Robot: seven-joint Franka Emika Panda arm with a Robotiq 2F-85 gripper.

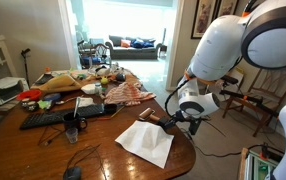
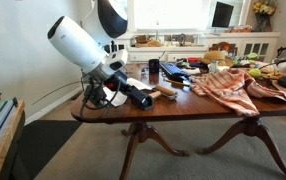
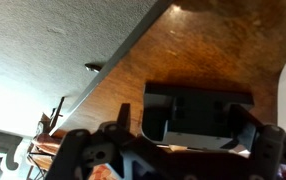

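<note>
My gripper is open, its dark fingers [image 3: 116, 143] standing on either side of a black box-like object [image 3: 173, 103] near the table edge. Whether the fingers touch that object cannot be told. In exterior view 1 the gripper [image 1: 170, 120] is low over the right rim of the wooden table [image 1: 103, 155], beside a white sheet [image 1: 146, 143]. From the other side, in exterior view 2, the arm's white wrist hides part of the same corner, and the black object is hard to separate from the dark gripper there.
Behind the sheet lies a brown roll-like item [image 1: 128, 95]. A black keyboard [image 1: 45, 117] and a dark mug [image 1: 73, 126] take up the left, with an orange cloth [image 1: 59, 83] behind them. Bare wood shows at the near left; the floor begins just past the right edge.
</note>
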